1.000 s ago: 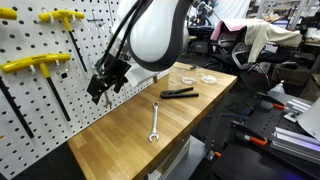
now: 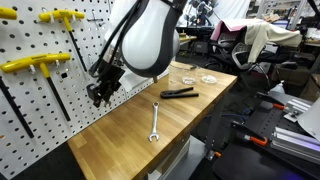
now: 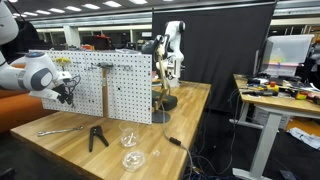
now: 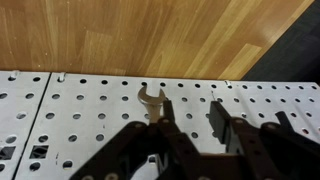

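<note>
A metal wrench (image 4: 150, 99) is against the white pegboard in the wrist view, its open end showing and its lower part hidden behind my gripper. My gripper is close to the board, its black fingers parted with no object visible between them; the wrench lies to the left of that gap. In the first exterior view the gripper (image 2: 97, 95) is beside the pegboard (image 2: 50, 105), above the wooden table. A second wrench (image 2: 154, 122) lies flat on the tabletop.
Black-handled pliers (image 2: 180, 93) and clear round dishes (image 3: 133, 159) sit on the table (image 2: 110, 150). Yellow T-handled tools (image 2: 35, 62) and a hammer (image 3: 104, 80) hang on the pegboard. The tabletop beneath my gripper is clear.
My gripper has shifted slightly, its fingers a little lower and more to the left in the first exterior view. The wrench and pliers on the table have stayed put.
</note>
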